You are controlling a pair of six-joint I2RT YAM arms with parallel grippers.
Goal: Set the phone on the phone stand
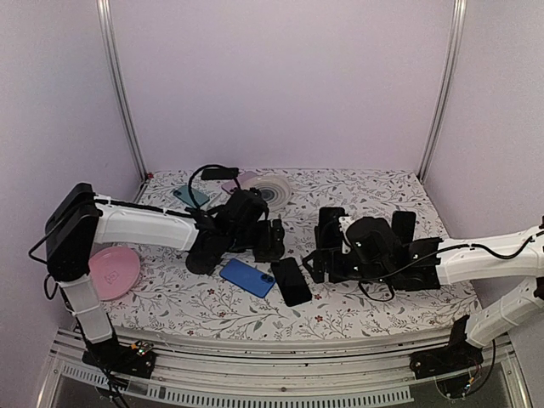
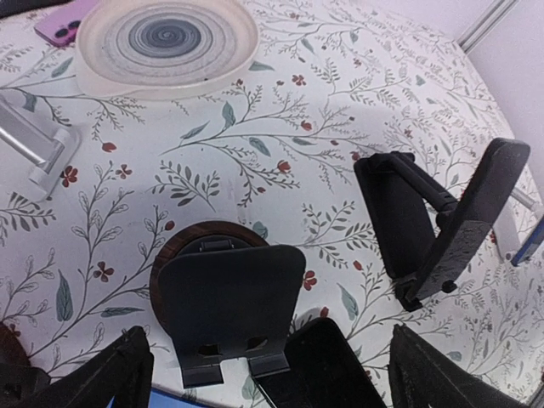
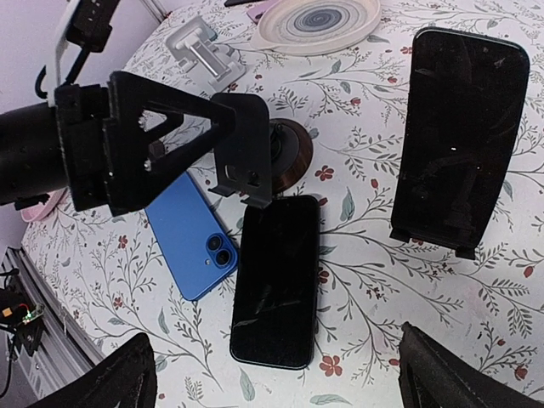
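Note:
A black phone point(image 1: 291, 282) point(image 3: 275, 280) lies flat at the front centre, beside a blue phone point(image 1: 246, 277) point(image 3: 187, 234). Just behind them a black stand point(image 2: 229, 293) point(image 3: 242, 144) on a round base is upright; another black stand point(image 2: 463, 221) point(image 3: 459, 136) is to its right. My left gripper point(image 1: 269, 234) is open over the round-based stand, nothing between its fingers. My right gripper point(image 1: 323, 262) is open, above and right of the black phone, also empty; in the right wrist view the phone lies between and beyond its fingertips.
A pink plate point(image 1: 115, 270) is at the left. A pale round dish point(image 1: 270, 189), a teal phone point(image 1: 189, 195) and more phones lie at the back. Another dark stand point(image 1: 404, 223) is at the right. The front right of the table is clear.

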